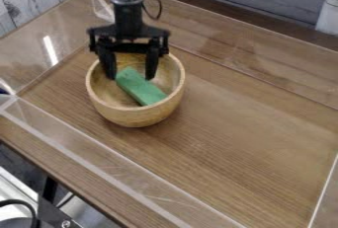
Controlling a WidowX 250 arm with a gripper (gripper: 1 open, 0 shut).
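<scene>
A green block (pixel 142 88) lies in a round light wooden bowl (pixel 134 115) on the wooden table. My black gripper (pixel 129 64) hangs down from above into the back of the bowl, open, its fingers spread to either side near the back end of the block. Whether the fingertips touch the block is hard to tell.
The table (pixel 244 148) is bare to the right of and in front of the bowl. A white object (pixel 330 13) stands at the back right corner. A black cable runs at the lower left, past the table's edge.
</scene>
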